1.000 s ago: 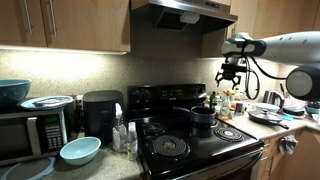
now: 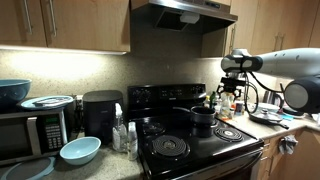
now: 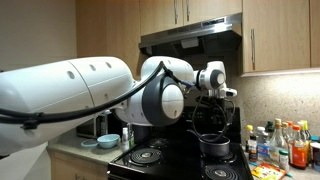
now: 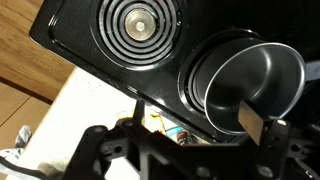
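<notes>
My gripper looks open in the wrist view, its fingers wide apart with nothing gripped between them. A dark pot (image 4: pixel 232 82) sits on a burner beside and partly under the right finger. In exterior view 1 the gripper (image 2: pixel 231 90) hangs above and to the right of the pot (image 2: pixel 203 115), near the counter's bottles. From exterior view 2, the gripper (image 3: pixel 216 95) appears high above the pot (image 3: pixel 215 146). The pot's handle (image 4: pixel 313 70) points off the right edge of the wrist view.
The black stove (image 2: pixel 190 150) has bare burners around the pot. Several bottles (image 3: pixel 283 146) crowd the counter to its right, near a pan (image 2: pixel 268 115). A range hood (image 2: pixel 185 17) overhangs the back. A light-blue bowl (image 2: pixel 80 151) stands left of the stove.
The arm and gripper have come down somewhat on the right side. The pot and counter items stay where they were.
</notes>
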